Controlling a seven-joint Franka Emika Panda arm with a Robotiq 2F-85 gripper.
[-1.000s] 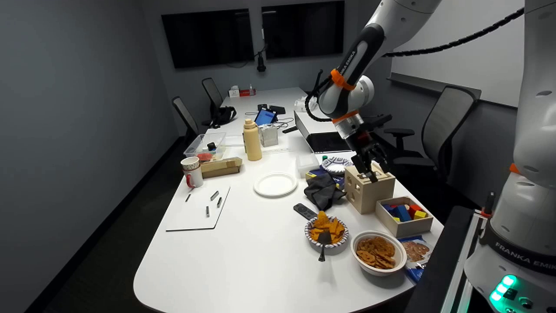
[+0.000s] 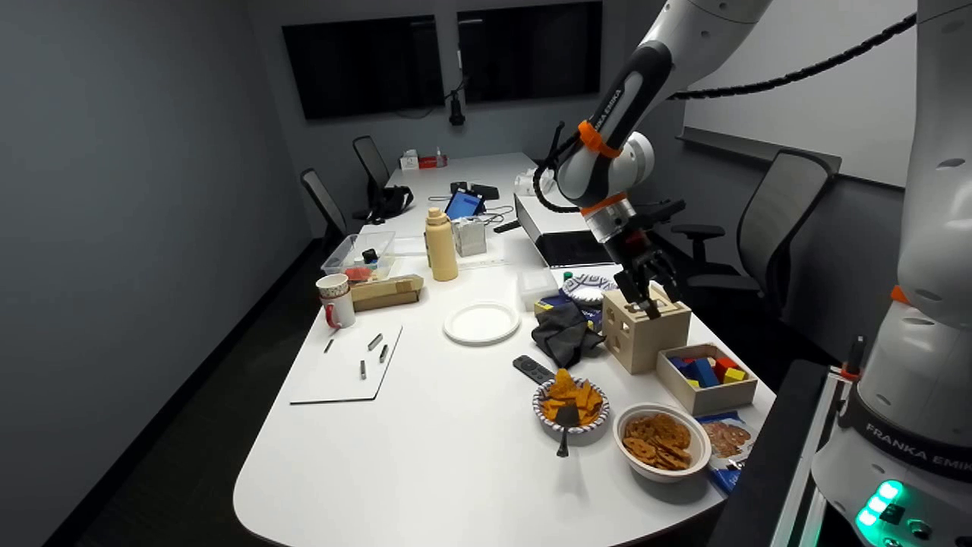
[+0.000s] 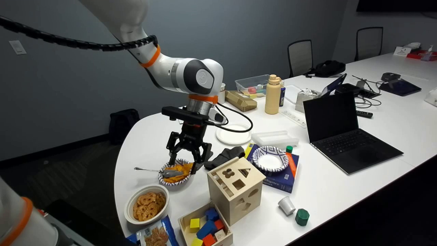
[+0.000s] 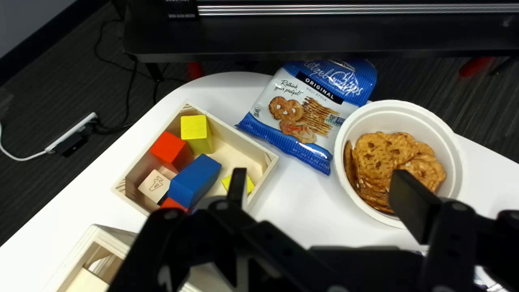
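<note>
My gripper is open, its fingers wide apart with nothing between them. From the first exterior view, the gripper [image 2: 643, 296] appears over the wooden shape-sorter box [image 2: 635, 338]; its height above the box is hard to tell there. A small wooden tray [image 4: 245, 138] holds red, yellow and blue blocks, with a blue block [image 4: 195, 180] in the middle. To the right in the wrist view, a white bowl [image 4: 455, 151] contains pretzel crisps [image 4: 389, 151]. A patterned bowl of orange chips [image 3: 184, 168] stands behind it with a metal spoon [image 3: 172, 173] resting in it.
A pretzel bag [image 4: 304, 114] lies between tray and bowl. Near the sorter are a dark cloth [image 2: 566, 336], a blue book [image 3: 282, 180] with a patterned bowl on it, and a laptop [image 3: 348, 135]. Clear tabletop [image 2: 437, 447] spreads around the table's near left.
</note>
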